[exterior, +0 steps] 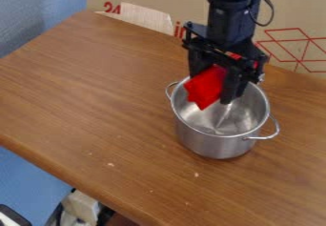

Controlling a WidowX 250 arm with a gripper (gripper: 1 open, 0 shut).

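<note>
A red block (pixel 204 87) hangs from my black gripper (pixel 222 71), which is shut on it, at the upper left of the steel pot's opening. The pot (pixel 219 139), with a wire handle on each side, stands on the wooden table right of centre. The block hides part of the pot's rim and inside; whether it touches the pot I cannot tell.
The wooden table (pixel 79 102) is clear on the left and in front. A cardboard panel (pixel 291 20) with red printing stands along the back. The table's left edge drops to a blue surface, with some small objects below at the lower left.
</note>
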